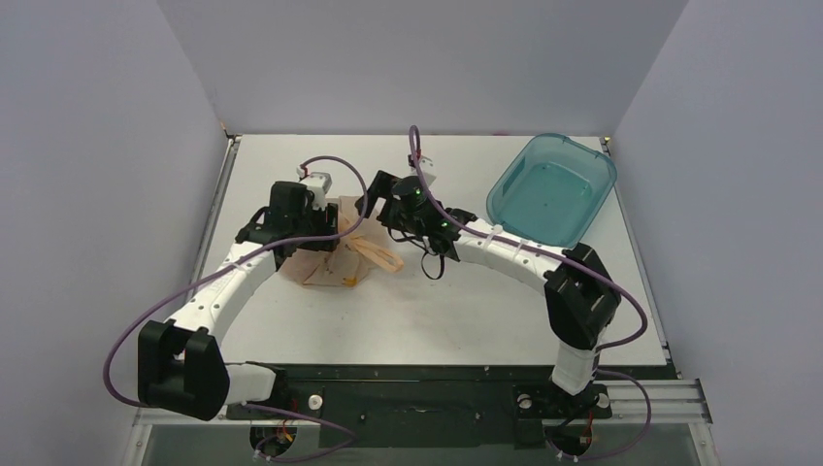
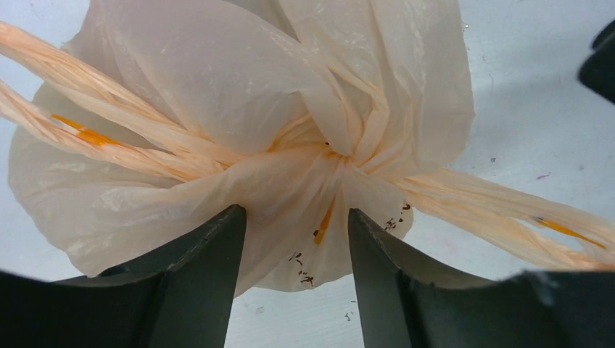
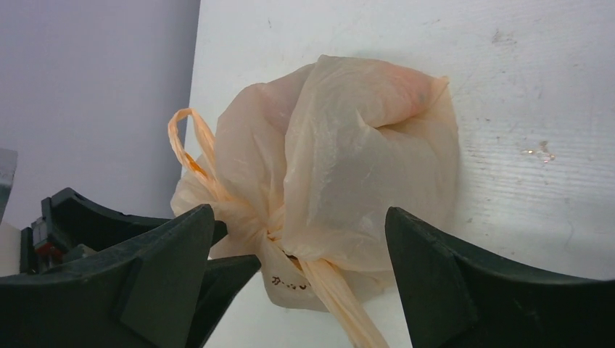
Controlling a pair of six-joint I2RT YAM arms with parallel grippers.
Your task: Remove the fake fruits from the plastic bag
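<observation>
A translucent peach plastic bag lies on the left half of the table, gathered at a central knot with two looped handles, one handle pointing right. No fruit shows clearly; a faint reddish patch tints the bag in the right wrist view. My left gripper is open over the bag, close to the knot, with nothing gripped. To the bag's right, my right gripper hangs with its fingers apart and facing the bag, holding nothing. Dark left gripper fingers also appear in the right wrist view.
An empty teal bin stands at the back right of the table. The white tabletop is clear in front and in the middle. Both grippers are close together in the bag's area.
</observation>
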